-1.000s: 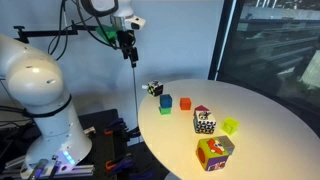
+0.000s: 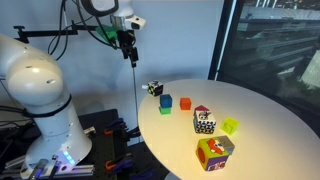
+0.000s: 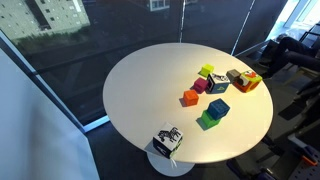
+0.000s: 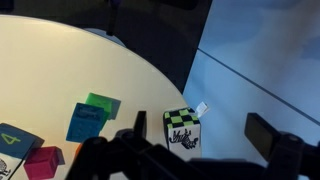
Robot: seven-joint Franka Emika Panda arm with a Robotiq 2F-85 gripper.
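High above the left end of the table, my gripper hangs clear of every block. In the wrist view its dark fingers stand wide apart, and the fingers are open. Below them on the table sits a block with a picture on top and checkers on its side. The blue block rests on the green block close by. An orange-red block, a magenta block and a yellow-green block lie farther along, near a second patterned block.
A larger multicoloured block stands near the table's edge. The white round table has a broad bare area on one side. A pale wall rises beyond the edge in the wrist view.
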